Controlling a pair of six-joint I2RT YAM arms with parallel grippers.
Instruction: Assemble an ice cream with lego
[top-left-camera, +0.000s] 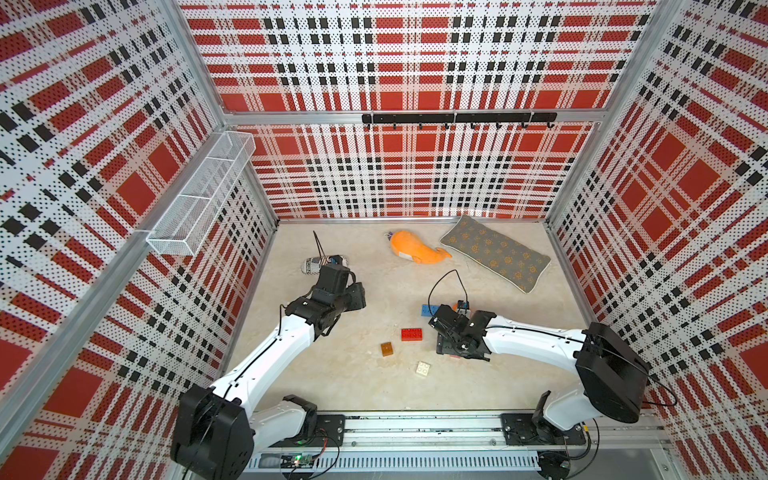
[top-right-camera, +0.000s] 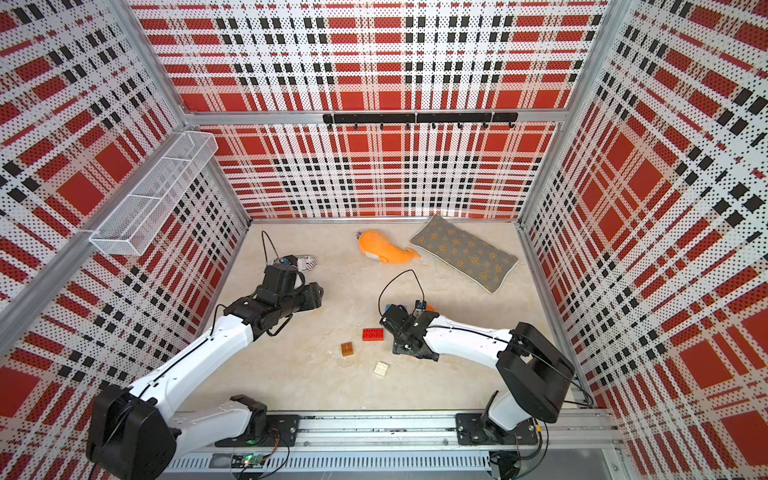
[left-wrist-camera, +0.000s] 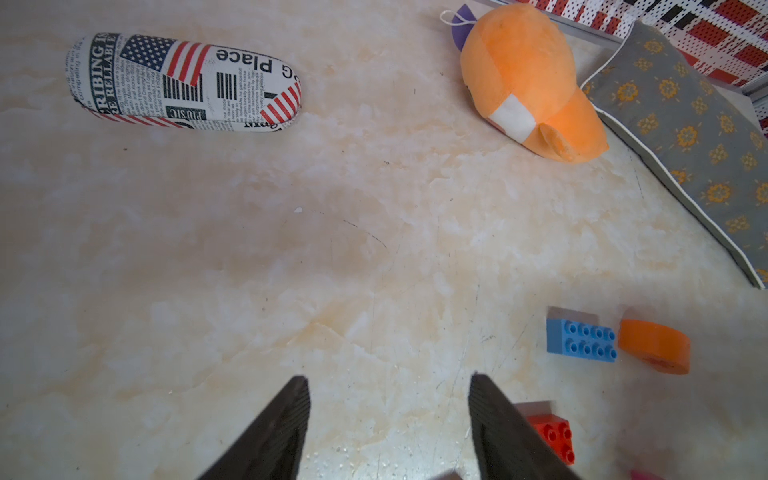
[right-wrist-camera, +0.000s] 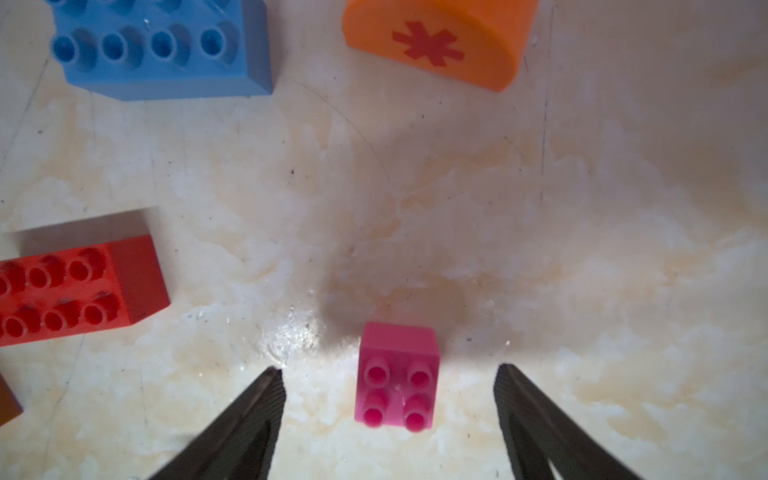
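A pink brick (right-wrist-camera: 397, 376) stands between the parted fingers of my right gripper, which is open and low over the table. Left of it lie a red brick (right-wrist-camera: 80, 288) and a brown brick (top-right-camera: 346, 349); a cream brick (top-left-camera: 422, 369) is nearer the front. Behind are a blue brick (right-wrist-camera: 160, 56) and an orange rounded piece (right-wrist-camera: 448, 40) with a red mark. My left gripper is open over the left of the table, nothing between its fingers.
An orange plush toy (left-wrist-camera: 520, 80), a grey flowered cushion (top-left-camera: 496, 252) and a newspaper-print roll (left-wrist-camera: 184, 84) lie at the back. The table's middle between them and the bricks is clear. A wire basket (top-left-camera: 200, 192) hangs on the left wall.
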